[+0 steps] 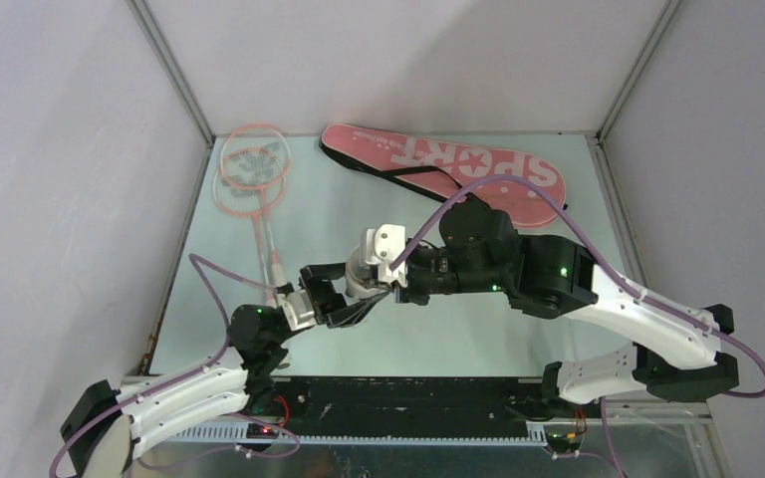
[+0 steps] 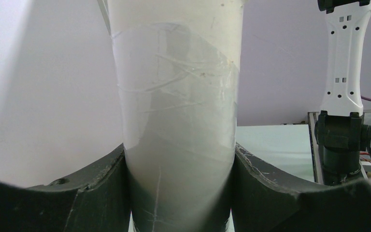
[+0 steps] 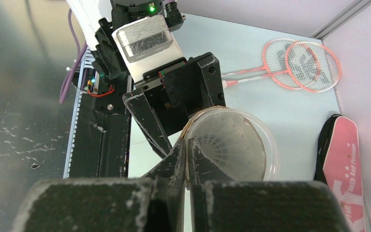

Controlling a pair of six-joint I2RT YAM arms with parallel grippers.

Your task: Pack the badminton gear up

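My left gripper (image 1: 344, 294) is shut on a white translucent tube (image 2: 176, 92), which fills much of the left wrist view. In the right wrist view the tube's round, clear-lidded end (image 3: 251, 145) shows nested shuttlecock skirts inside. My right gripper is shut, its fingertips at the rim of that end, with no object visible between them; from above, its arm covers much of the tube. Two orange-pink rackets (image 1: 251, 174) lie overlapping at the back left. The pink racket bag (image 1: 458, 164) with a black strap lies along the back edge.
Pale walls surround the table (image 1: 458, 339) at back and sides. Its front middle is clear beneath the arms. A dark strip with cables runs along the front edge.
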